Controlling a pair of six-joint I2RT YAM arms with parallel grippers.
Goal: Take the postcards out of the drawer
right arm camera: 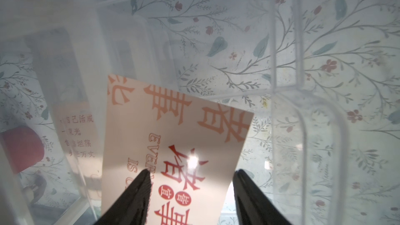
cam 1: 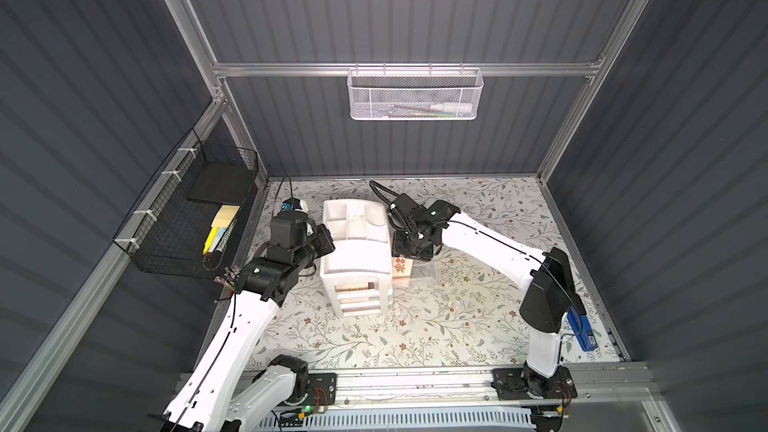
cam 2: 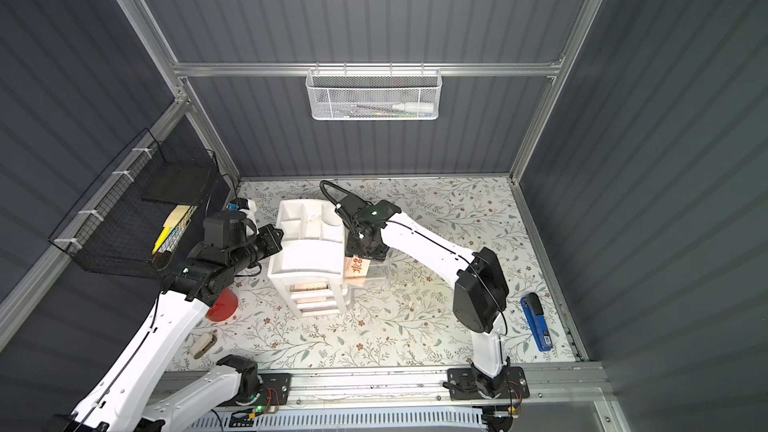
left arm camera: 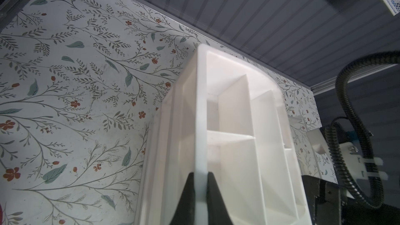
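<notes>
A pale orange postcard with red characters [right arm camera: 179, 150] lies tilted in the clear drawer [right arm camera: 287, 37], which is pulled out on the right side of the white drawer unit [cam 1: 356, 257]. My right gripper is open above the card, its fingers apart on either side of the card's middle; the card's lower part runs out of the right wrist view. Another pale card with small writing [right arm camera: 79, 137] shows through the plastic at left. My left gripper is shut on the unit's thin top rim, one dark finger on each side.
A blue stapler [cam 2: 537, 321] lies at the far right of the table. A red round object [cam 2: 223, 305] is at the left. A black wire basket [cam 1: 184, 224] hangs on the left wall. Open table lies right of the drawer.
</notes>
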